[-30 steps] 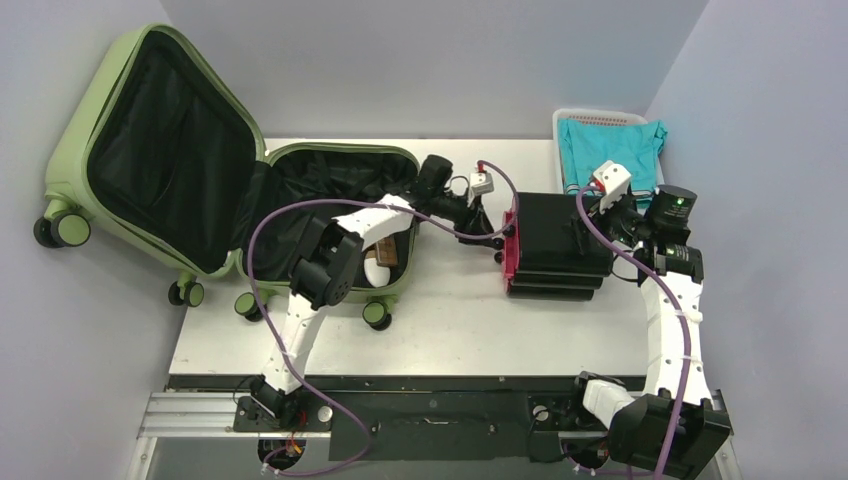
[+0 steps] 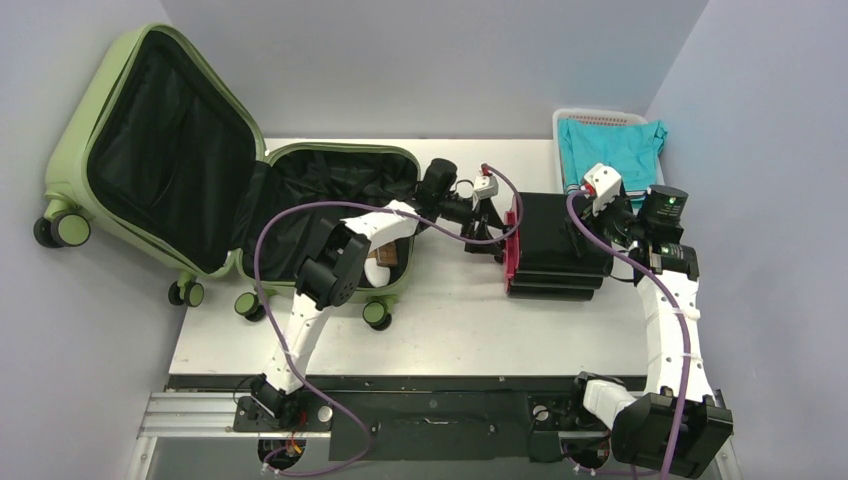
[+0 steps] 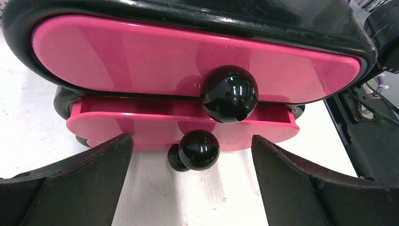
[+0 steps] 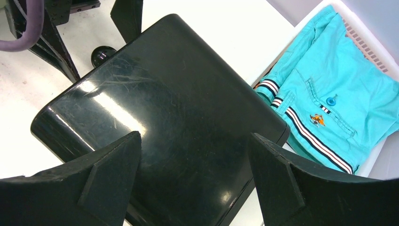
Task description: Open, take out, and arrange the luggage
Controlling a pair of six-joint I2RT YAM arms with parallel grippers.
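Observation:
A black drawer box point(image 2: 545, 225) with pink drawer fronts point(image 3: 131, 52) lies on the table. In the left wrist view the middle drawer point(image 3: 99, 122) is slightly pulled out, and my left gripper is open, its fingers either side of that drawer's black knob. My right gripper hovers over or rests on the box's black top, fingers apart with nothing visible held; contact is unclear. The green suitcase point(image 2: 87, 100) lies open at left, with a brown item point(image 2: 387, 253) and a white item point(image 2: 376, 274) inside.
A white basket point(image 2: 558, 120) holding turquoise clothing point(image 2: 610, 150) stands behind the box at the back right. The table's front middle is clear. Walls enclose the back and sides.
The right arm has shifted slightly left compared with a second ago.

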